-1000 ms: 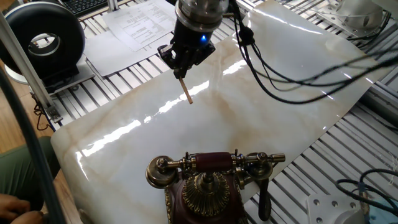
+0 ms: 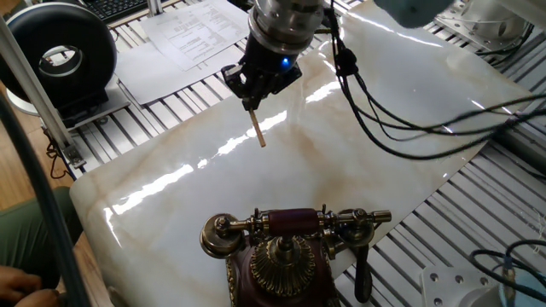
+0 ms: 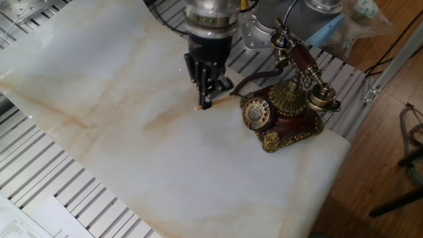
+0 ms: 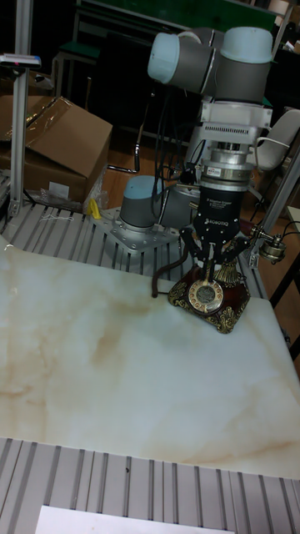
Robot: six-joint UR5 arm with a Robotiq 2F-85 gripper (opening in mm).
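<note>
A thin light-wood stick point(image 2: 258, 130) points sideways toward the telephone from my gripper point(image 2: 252, 104), which is shut on it near one end. The stick's lower tip appears above the marbled sheet, clear of the phone. An old-style telephone in dark red and brass point(image 2: 286, 264) stands at the near edge in exterior view 1, its handset point(image 2: 294, 223) lying across the cradle. Its round dial point(image 3: 257, 114) faces toward the gripper's side in exterior view 2. There the gripper point(image 3: 205, 106) is left of the telephone, and the stick is barely visible. In exterior view 3 the gripper point(image 4: 209, 271) overlaps the phone, hiding part of it.
The marbled sheet point(image 2: 341, 162) is mostly bare, over a slatted metal table point(image 3: 39, 165). Black cables point(image 2: 384, 128) loop beside the arm. Papers point(image 2: 192, 38) and a black ring-shaped object point(image 2: 90, 55) lie beyond the sheet. A person's hands point(image 2: 26, 286) show at lower left.
In exterior view 1 my gripper has shifted slightly right and a little downward with the stick still held. The telephone has stayed in place.
</note>
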